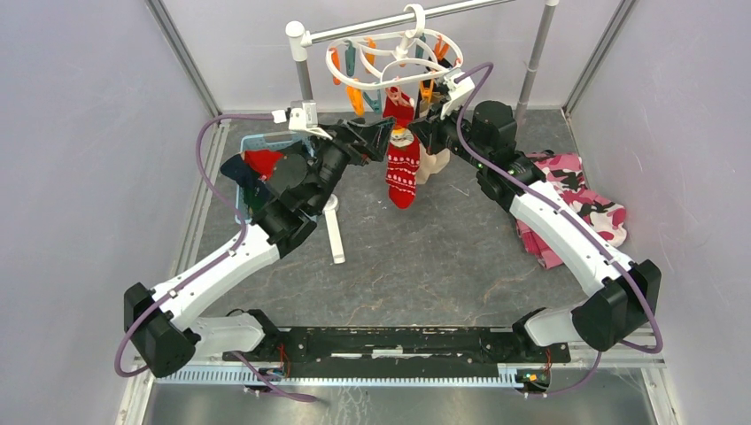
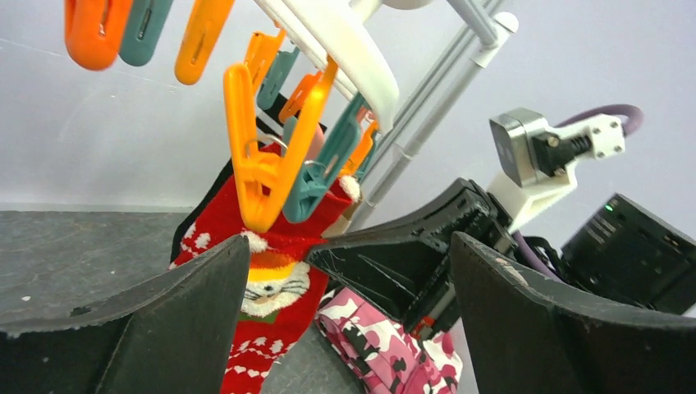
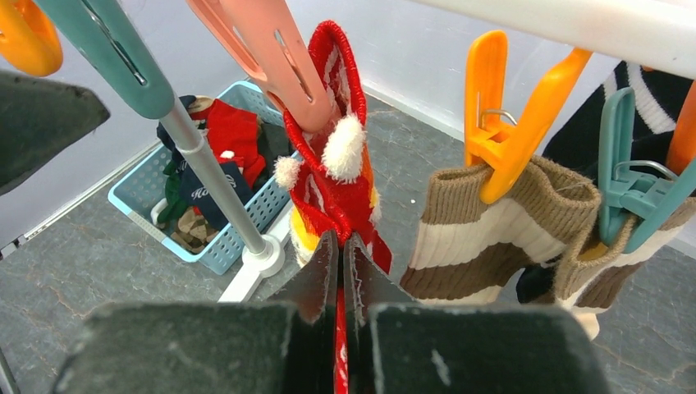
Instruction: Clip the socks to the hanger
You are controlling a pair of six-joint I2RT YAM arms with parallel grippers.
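A red patterned sock (image 1: 403,168) hangs below the white round hanger (image 1: 394,84). In the right wrist view, a pink clip (image 3: 283,57) grips the upper edge of the red sock (image 3: 336,193). My right gripper is shut, pinching the sock's cloth just below that clip. From the left wrist view, the right fingertips (image 2: 324,258) touch the sock beside its face pattern. My left gripper (image 1: 388,128) stands open near the sock's left side, its fingers (image 2: 189,287) apart with nothing held. Orange and teal clips (image 2: 254,156) hang in front of it.
Brown-striped socks (image 3: 492,234) are clipped to the hanger on the right. A blue basket (image 3: 135,201) of socks stands at the left, and pink patterned cloth (image 1: 576,199) lies at the right. The grey floor between is largely clear.
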